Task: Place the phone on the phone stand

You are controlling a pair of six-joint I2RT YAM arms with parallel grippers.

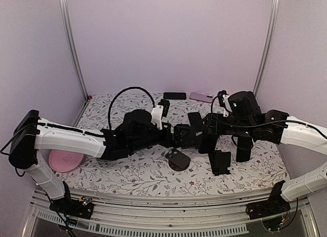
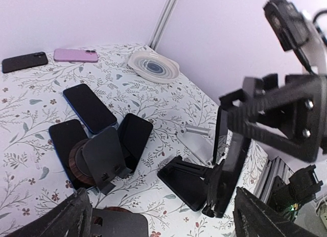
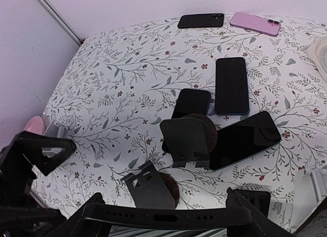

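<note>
My right gripper (image 1: 207,123) is shut on a dark phone (image 3: 166,216), seen edge-on along the bottom of the right wrist view and upright at the right of the left wrist view. Beside it, at the centre, my left gripper (image 1: 168,135) stands open with nothing seen between its fingers. Black phone stands sit below: one at the middle (image 3: 184,137) with phones lying round it, one nearer the front (image 3: 150,188), and one at the front right (image 1: 219,162).
A black phone (image 3: 200,20) and a pink phone (image 3: 254,23) lie at the back, another black phone (image 3: 231,85) nearer. A pink plate (image 1: 65,160) is at the left, a pale round dish (image 2: 153,67) at the right. The back left of the table is clear.
</note>
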